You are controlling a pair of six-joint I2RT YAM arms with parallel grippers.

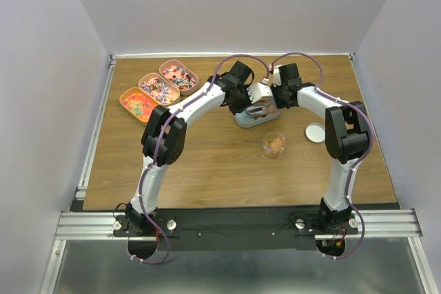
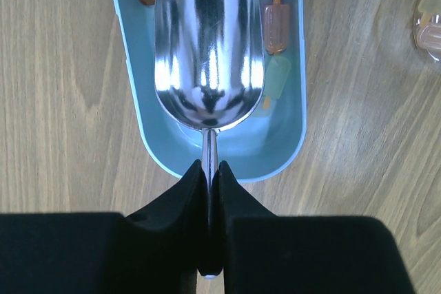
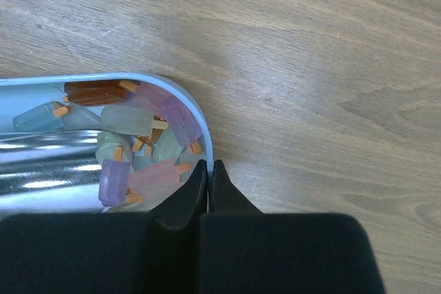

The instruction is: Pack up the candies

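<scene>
In the left wrist view a shiny metal scoop lies inside the blue container, its handle held in my left gripper. Ice-pop shaped candies, such as a brown one and a pale green one, rest beside the scoop's bowl. My right gripper is shut on the blue container's rim at its rounded end. There the right wrist view has several candies heaped, among them a purple one at the scoop's mouth. A clear round tub with orange-yellow candies stands in front of the container.
Three orange-rimmed trays stand at the back left: one with orange contents, one mixed, one red and dark. A white round lid lies to the right. The front of the wooden table is clear.
</scene>
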